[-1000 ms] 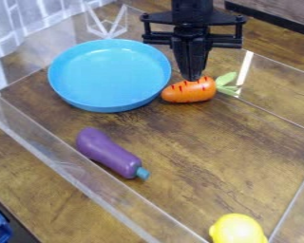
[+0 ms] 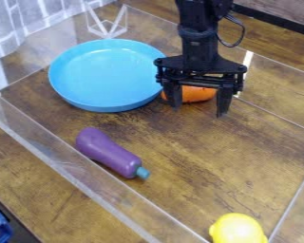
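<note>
My black gripper point(image 2: 197, 96) is lowered in front of an orange carrot point(image 2: 184, 95), open, with its two fingers spread along the length of the carrot, whose leafy end is mostly hidden behind the gripper. A round blue plate point(image 2: 98, 76) lies just to the left. A purple eggplant-like toy point(image 2: 106, 150) with a teal tip lies at the lower left. A yellow lemon point(image 2: 237, 230) sits at the bottom right.
Clear plastic walls border the wooden surface point(image 2: 205, 161) on the left and right. A white wire object point(image 2: 104, 27) stands at the back left. A blue item lies outside at the lower left. The middle is clear.
My gripper has come down and forward onto the carrot, now covering much of it. The plate, eggplant and lemon have not moved.
</note>
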